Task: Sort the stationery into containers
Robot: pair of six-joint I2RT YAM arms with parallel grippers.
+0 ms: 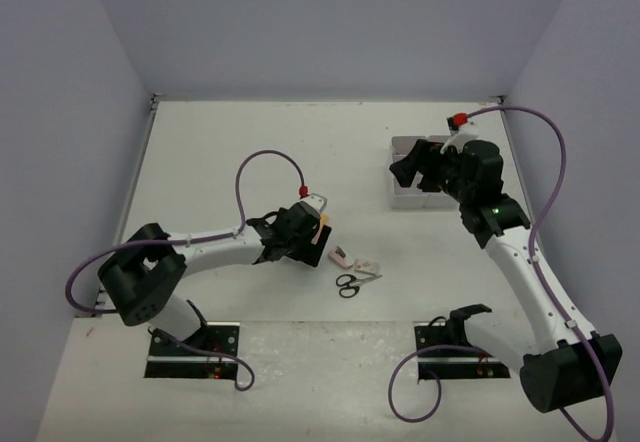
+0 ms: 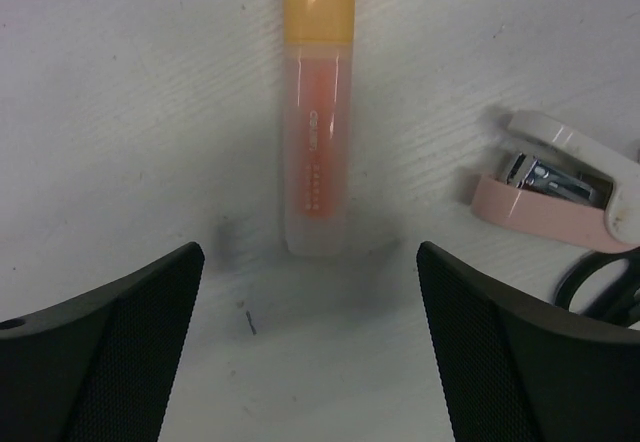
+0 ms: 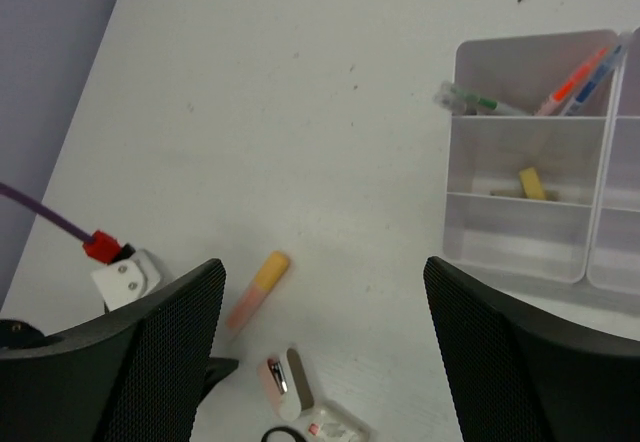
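An orange-and-pink pen-shaped item (image 2: 317, 142) lies on the table, its pink end between the spread fingers of my open left gripper; contact does not show. To its right lie a pink-and-white stapler (image 2: 560, 182), scissors (image 1: 352, 285) and a small pale item (image 1: 367, 267). My right gripper stands open and empty, above the left part of the white divided container (image 1: 408, 200). In the right wrist view, the container's back compartment holds pens (image 3: 572, 82), and a yellow piece (image 3: 532, 184) sits in the one before it.
Bare table (image 1: 210, 162) spreads over the back left and the middle. The left arm (image 1: 225, 249) reaches across the front left, and the right arm (image 1: 530, 262) runs along the right side. Walls close off the back and sides.
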